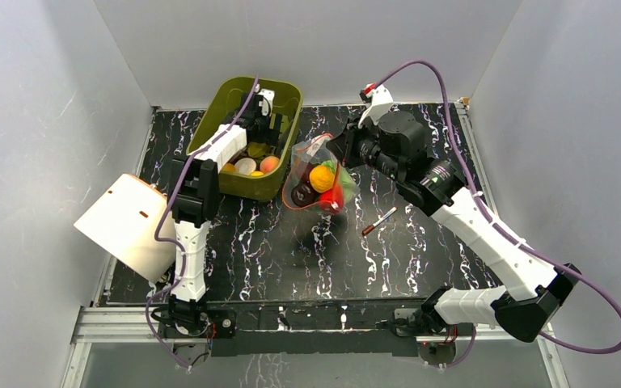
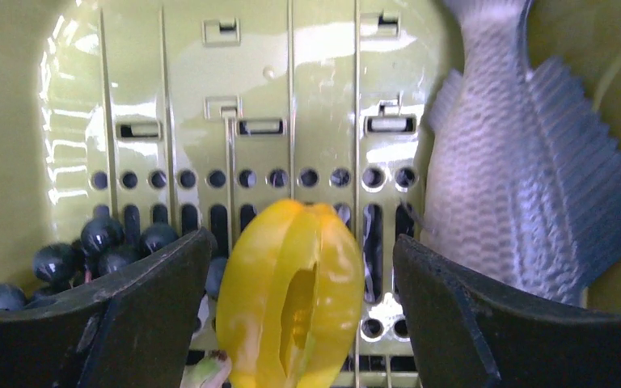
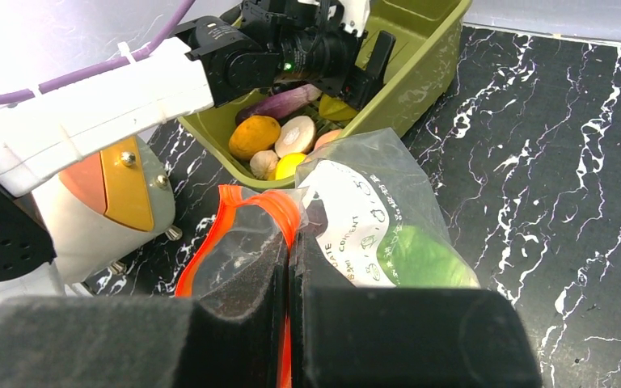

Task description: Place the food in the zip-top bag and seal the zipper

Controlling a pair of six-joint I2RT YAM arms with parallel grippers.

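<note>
A clear zip top bag [image 1: 317, 186] with an orange-red rim stands centrally, holding an orange, a red item, a dark item and something green. My right gripper is shut on its rim. My left gripper is inside the green bin [image 1: 242, 187], part open around a yellow star fruit. Dark grapes [image 2: 105, 242] lie left of the star fruit and a grey fish-like item [image 2: 493, 178] right of it. An eggplant [image 3: 283, 102], mango [image 3: 252, 137] and other round foods also lie in the bin.
A white boxy object with an orange and yellow side stands at the left. A marker [image 1: 378, 221] lies right of the bag. The front and right of the black marble table are mostly clear. Grey walls surround it.
</note>
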